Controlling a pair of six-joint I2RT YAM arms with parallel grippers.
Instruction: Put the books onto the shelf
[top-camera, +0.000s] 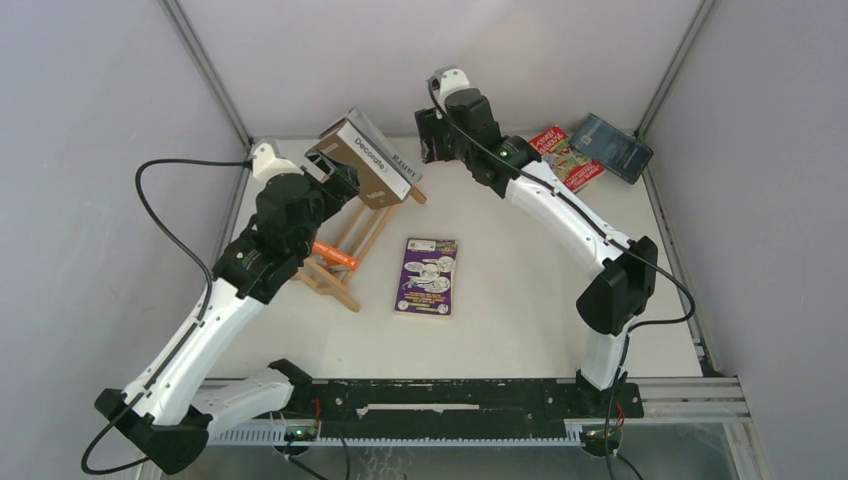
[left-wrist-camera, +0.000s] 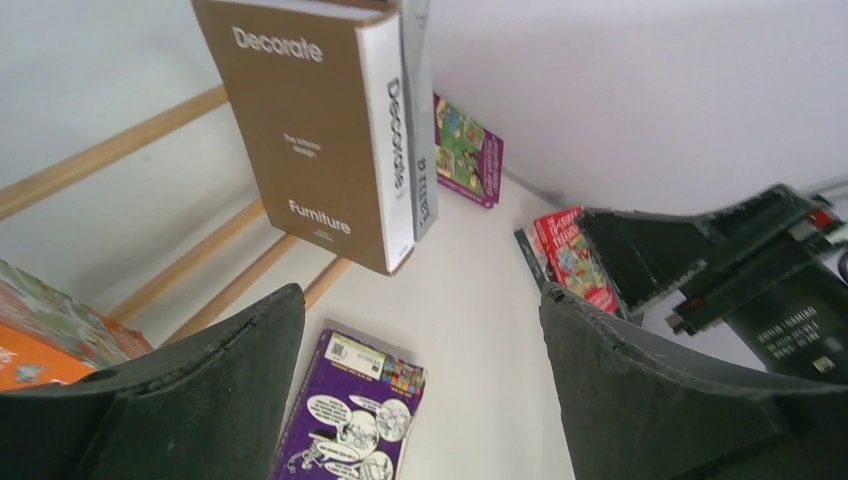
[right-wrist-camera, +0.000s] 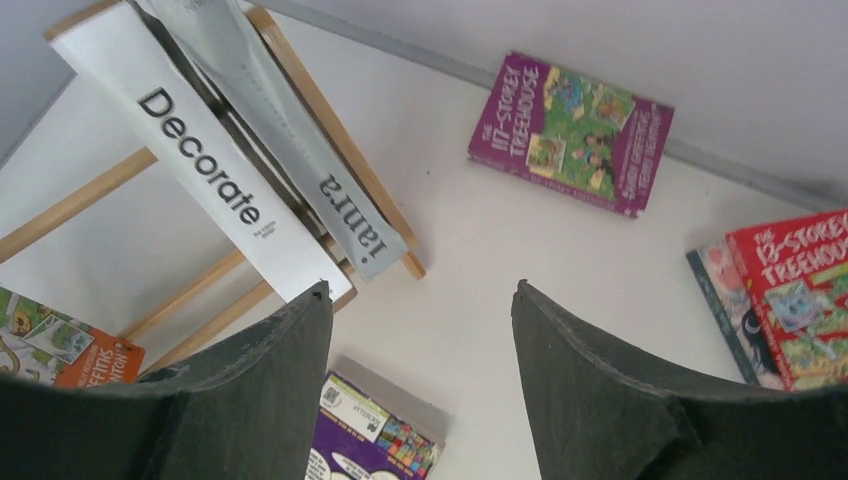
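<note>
A brown "Decorate Furniture" book (left-wrist-camera: 305, 150) stands in the wooden rack (top-camera: 340, 285) beside a grey file (right-wrist-camera: 300, 160). An orange book (top-camera: 335, 255) lies lower in the rack. A purple book (top-camera: 426, 275) lies flat at mid-table. My left gripper hangs open just front-left of the standing books, nothing between its fingers. My right gripper is open above the back centre, right of the rack, also empty. A purple Treehouse book (right-wrist-camera: 570, 135) lies at the back, mostly hidden by the right arm in the top view.
At the back right, a red book (top-camera: 560, 150) and a dark blue book (top-camera: 610, 148) lie stacked with another. The table's right and front parts are otherwise clear. Walls bound the back and sides.
</note>
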